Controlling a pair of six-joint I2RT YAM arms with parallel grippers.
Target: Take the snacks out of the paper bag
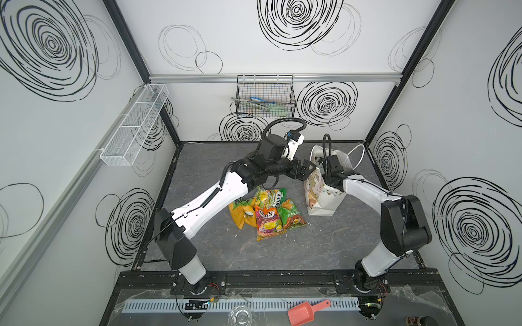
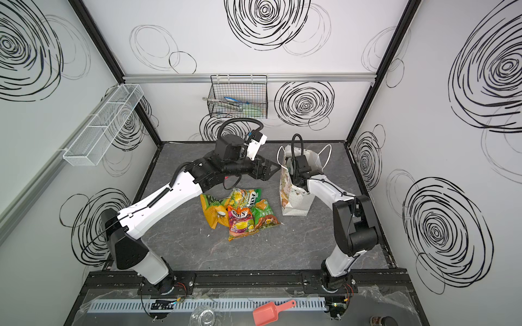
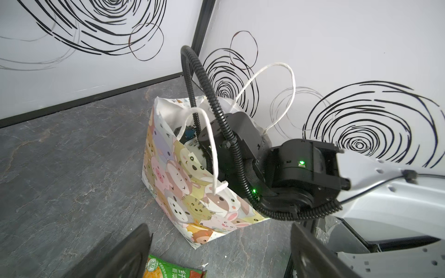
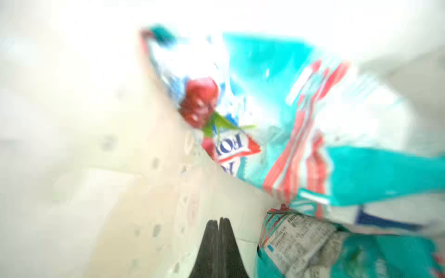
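Note:
The paper bag (image 3: 178,185), printed with cartoon animals, stands upright on the right side of the table. My right gripper is down inside it, shut, with nothing showing between its fingertips. Ahead of those tips, slightly blurred, lies a teal snack packet (image 4: 278,60) with a cherry picture; a second packet (image 4: 301,238) is at lower right. To the left of the bag, my left gripper is open and empty. Snacks lie on the table: a green packet (image 1: 292,214), a purple-red one (image 1: 267,221), a yellow-green one (image 1: 271,197) and an orange-yellow one (image 1: 243,213).
A black wire basket (image 1: 266,103) hangs on the back wall and a white rack (image 1: 127,130) on the left wall. The front of the table (image 1: 228,255) is clear. Outside the front edge lies a red scoop (image 1: 304,314).

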